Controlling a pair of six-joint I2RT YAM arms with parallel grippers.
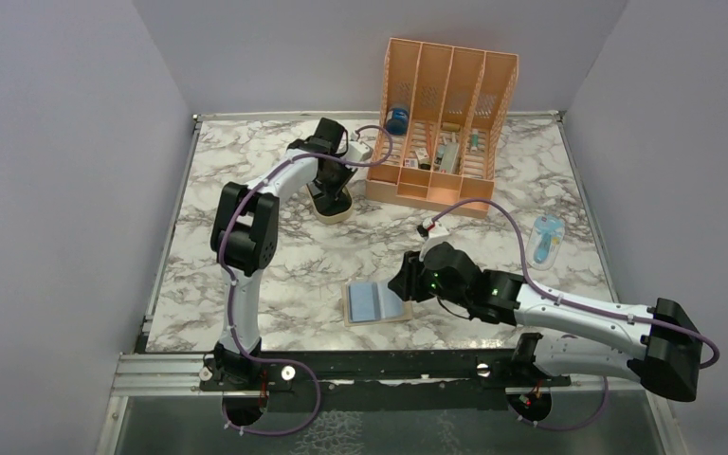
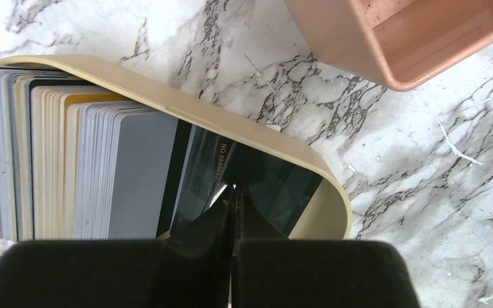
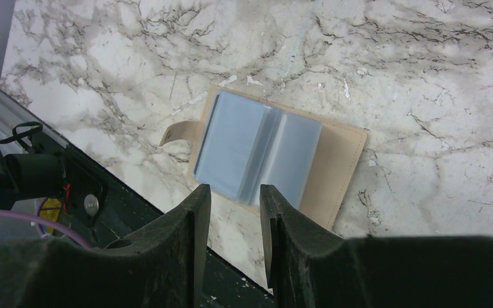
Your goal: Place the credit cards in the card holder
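Observation:
A beige oval container (image 2: 250, 138) holds a packed row of cards (image 2: 138, 170) with dark cards (image 2: 269, 179) at its right end. My left gripper is shut over the dark cards, with nothing clearly between its fingers; the tips' contact is unclear. The open card holder (image 3: 231, 141), with blue inner sleeves on a tan cover, lies at the front centre of the table. My right gripper hovers above it, fingers part open with nothing between them.
An orange compartment organizer (image 1: 427, 190) with small items stands at the back, beside the card container. A clear package with a blue item (image 1: 543, 242) lies at the right. The middle and left of the table are mostly clear.

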